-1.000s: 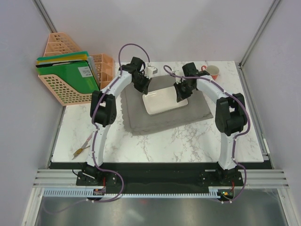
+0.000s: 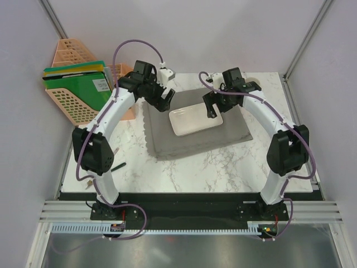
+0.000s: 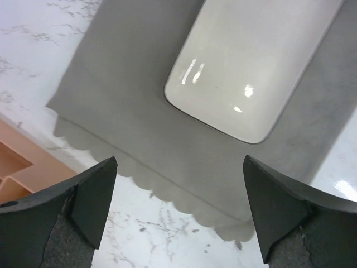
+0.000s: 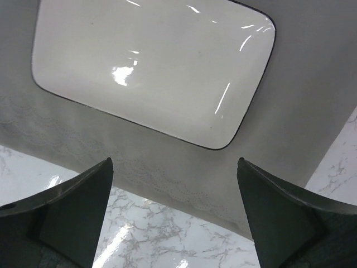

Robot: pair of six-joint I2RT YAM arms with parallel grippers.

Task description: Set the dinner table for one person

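Observation:
A white rectangular plate (image 2: 192, 120) rests flat on a grey cloth mat (image 2: 195, 146) with a scalloped edge. Above the plate's left end, my left gripper (image 2: 163, 103) stands open and empty; in the left wrist view the plate (image 3: 240, 67) lies beyond its spread fingers (image 3: 92, 201). Likewise my right gripper (image 2: 212, 108) is open over the right end, and the plate (image 4: 162, 72) lies clear of its fingers (image 4: 279, 206) in the right wrist view. A dark green-handled utensil (image 2: 118, 166) lies on the left of the table, with other cutlery partly covered by the left arm.
An orange basket (image 2: 125, 84) holding green and yellow folders (image 2: 81, 89) fills the back left corner. The right arm mostly hides a mug (image 2: 254, 81) at the back right. Bare marble table (image 2: 189, 177) lies in front of the mat.
Both grippers have opened wide. The left arm has swung left and the right arm right, away from the plate, now covering more of the cutlery and mug. The plate has not visibly moved.

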